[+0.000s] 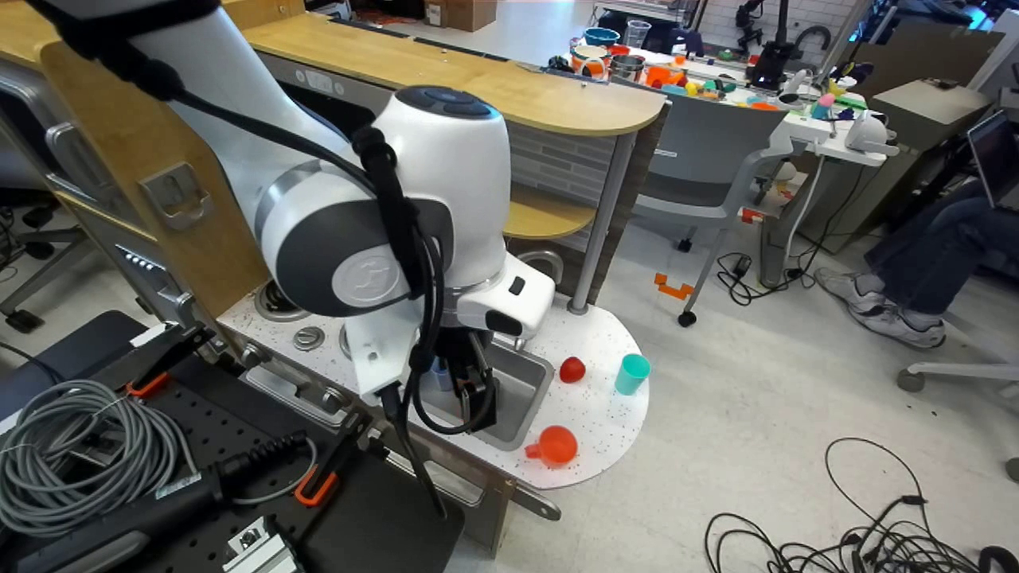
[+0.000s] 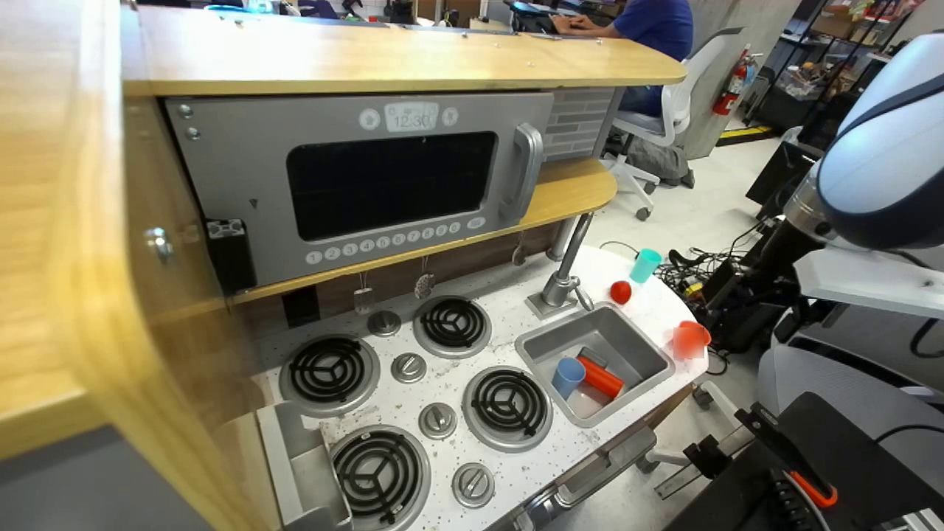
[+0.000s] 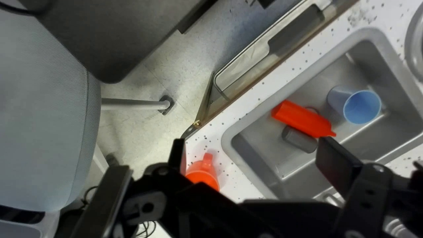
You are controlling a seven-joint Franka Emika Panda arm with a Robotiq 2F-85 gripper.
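Note:
My gripper stands open in the wrist view, with nothing between its widely spaced fingers. Inside the grey sink (image 3: 248,144) lie an orange bottle-like object (image 3: 303,118), a blue cup (image 3: 361,106) tilted beside it, and a small grey piece (image 3: 299,138). An orange cup with a handle (image 3: 202,172) rests on the white counter outside the sink, partly covered by the left finger. In exterior view 1 a red ball-like item (image 1: 572,369) and a teal cup (image 1: 631,373) sit on the counter past the sink. The arm there hides much of the sink.
A faucet (image 2: 566,274) rises behind the sink. Stove burners (image 2: 509,403) and knobs lie on its other side, below a toy microwave (image 2: 354,177). The counter's rounded end has bare room around the cups. A black cart (image 1: 382,516) stands close in front.

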